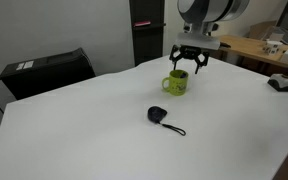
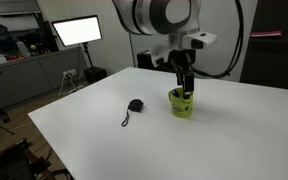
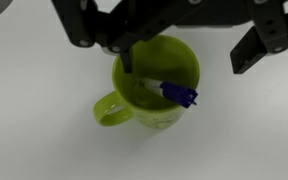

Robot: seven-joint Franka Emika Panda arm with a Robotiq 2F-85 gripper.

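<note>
A green mug (image 1: 177,84) stands upright on the white table, its handle (image 3: 109,108) at the lower left in the wrist view. Inside it leans a marker with a blue-purple end (image 3: 178,94), which reaches the mug's rim. My gripper (image 1: 187,69) is just above the mug, its fingers spread wide with nothing between them. In the wrist view one finger (image 3: 127,58) overlaps the mug's far side, and the other finger (image 3: 248,50) is out to the right. From the second exterior view the gripper (image 2: 183,88) covers part of the mug's top.
A black round item with a strap (image 1: 157,115) lies on the table nearer the front. A black case (image 1: 46,73) sits at the back left, and a white and black device (image 1: 283,83) at the right. Much of the white tabletop (image 1: 74,140) is bare.
</note>
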